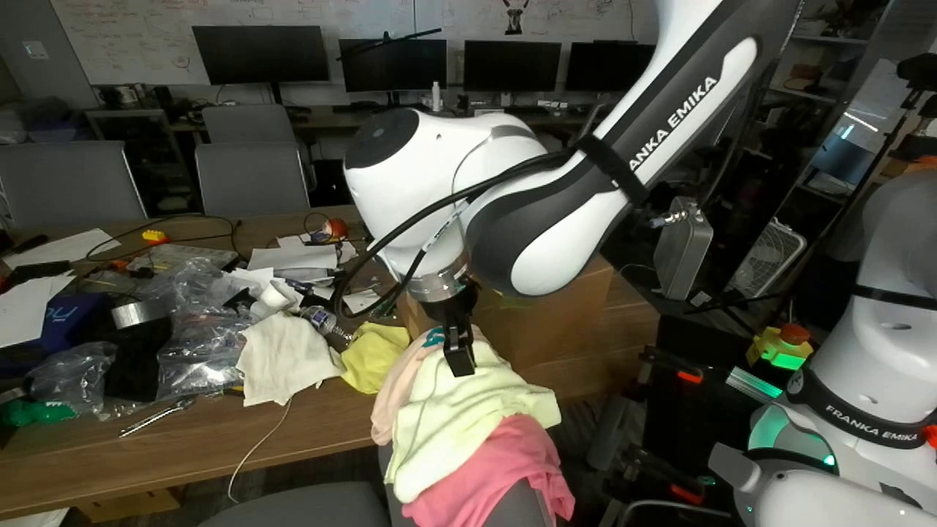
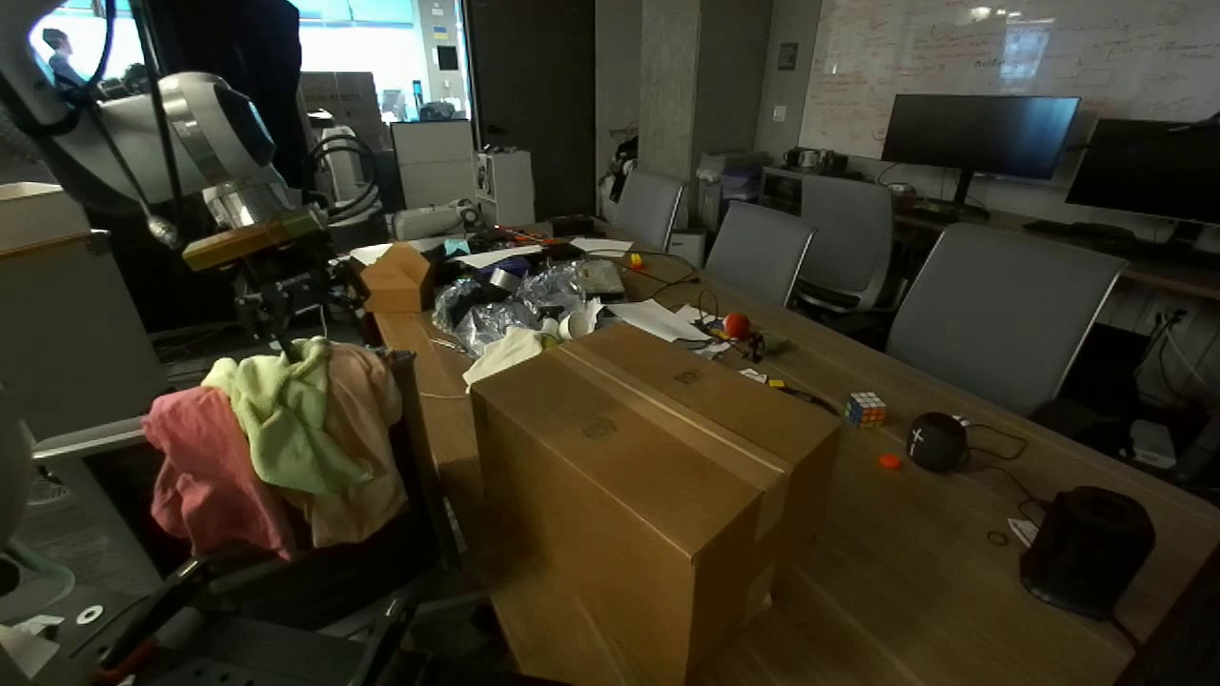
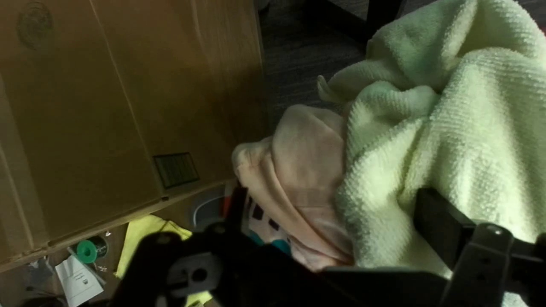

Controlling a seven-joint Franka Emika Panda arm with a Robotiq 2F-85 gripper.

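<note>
Three cloths lie draped over a chair back: a pale yellow-green towel in the middle, a pink cloth and a peach cloth on either side. My gripper points down at the top of the yellow-green towel in exterior view 1. In the wrist view the fingers stand wide apart, with the peach cloth and the yellow-green towel showing in and beyond the gap. One finger overlaps the towel; whether it touches the cloth I cannot tell. The pink cloth hangs clear of the gripper in exterior view 2.
A large cardboard box stands on the table close beside the chair. Elsewhere on the table are a yellow cloth, a cream cloth, crumpled plastic bags and papers. Dark floor lies between the chair and the second arm.
</note>
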